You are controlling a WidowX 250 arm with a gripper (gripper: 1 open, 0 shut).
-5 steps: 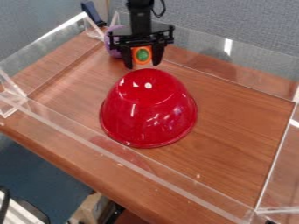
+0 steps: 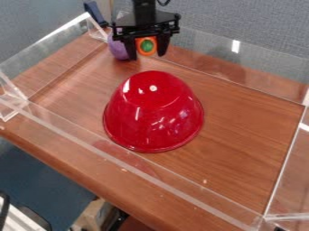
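Observation:
A large red bowl (image 2: 152, 113) lies upside down in the middle of the wooden tray floor. Behind it, at the back left, my black gripper (image 2: 145, 41) is lowered around a small orange object with a green spot (image 2: 146, 46). Whether the fingers are closed on it I cannot tell. A purple rounded object (image 2: 119, 50) sits just left of the orange one, partly behind the gripper.
Clear plastic walls (image 2: 241, 50) edge the wooden surface (image 2: 236, 149) on all sides. The floor right of the bowl is bare. A dark blue floor lies beyond the lower left edge.
Compared with one second ago, my gripper and the orange object sit slightly higher in the view, further toward the back. The red bowl is unmoved.

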